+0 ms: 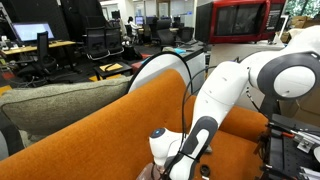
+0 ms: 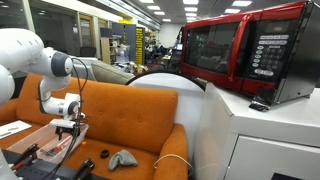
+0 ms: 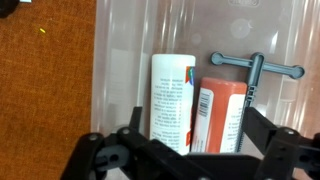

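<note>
In the wrist view a clear plastic bin [image 3: 118,72] holds a white bottle [image 3: 170,95] with a printed label and a red-and-white packet [image 3: 218,105]. A dark grey T-shaped tool [image 3: 254,78] lies beside the packet. My gripper is open above the bin, its fingers spread on either side of the bottle and packet. Nothing shows gripped between them. In exterior view 2 the bin [image 2: 36,138] rests on the orange couch, with my gripper [image 2: 64,130] over it. The bin's contents are hard to make out there.
The couch backrest [image 2: 120,105] rises behind the bin. A grey cloth [image 2: 122,160] and a small dark object [image 2: 104,154] lie on the seat to its right. Farther right stands a white cabinet [image 2: 255,130] under a red microwave [image 2: 240,50].
</note>
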